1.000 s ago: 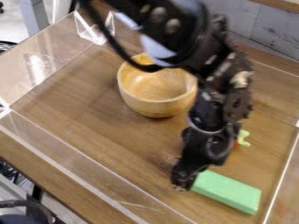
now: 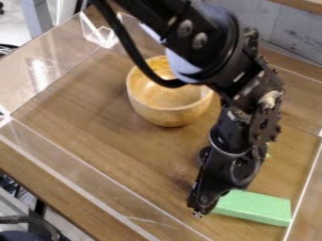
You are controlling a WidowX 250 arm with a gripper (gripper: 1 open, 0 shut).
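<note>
My black gripper [image 2: 205, 200] reaches down to the wooden tabletop at the left end of a light green block [image 2: 251, 207], its fingertips low beside or on that end; whether they grip it cannot be told. A wooden bowl [image 2: 157, 104] stands behind, to the left of the arm. A small green and orange object is mostly hidden behind the gripper on the right.
Clear plastic walls edge the wooden work area at left, front and right. The left part of the surface [image 2: 75, 113] is bare. A wall stands at the back.
The gripper has shifted slightly down toward the front and the green block's end. More of the small object on the right is now hidden. The bowl has not moved.
</note>
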